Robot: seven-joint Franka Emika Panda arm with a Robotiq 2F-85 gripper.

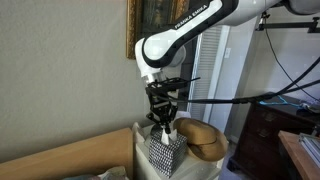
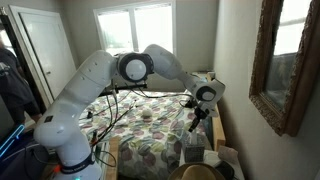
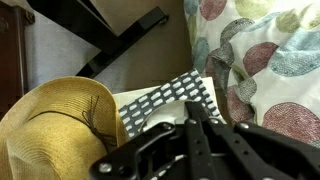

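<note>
A box with a black-and-white patterned cover [image 1: 165, 156] stands on a pale surface, and a white tissue [image 1: 168, 136] sticks up from its top. My gripper [image 1: 166, 122] points down right above the box, its fingertips at the tissue. In the wrist view the gripper appears shut, with the tissue [image 3: 168, 116] beside and partly behind its fingers. Whether any tissue is pinched between them cannot be made out. The arm hides part of the box [image 3: 170, 94] there.
A straw hat [image 3: 62, 130] lies right beside the box. A bed with a dotted cover [image 3: 265, 60] is on its other side. The wall and a framed picture [image 2: 279, 66] stand close to the arm.
</note>
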